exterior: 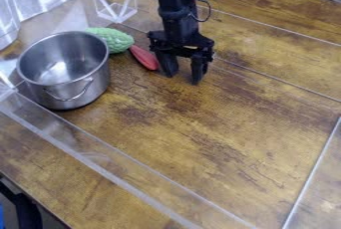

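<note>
The black robot arm reaches down from the top centre to the gripper (181, 64), which is low over the wooden table at the right end of a red elongated object (144, 59). Its dark fingers partly cover that end; whether they are shut on anything is unclear. A steel pot (63, 67) stands at the left, with a green leafy-looking object (102, 41) behind it.
The wooden table (226, 143) is clear to the right and in front. Clear plastic edging runs along the left and right sides, and a pale translucent sheet lies at the top left.
</note>
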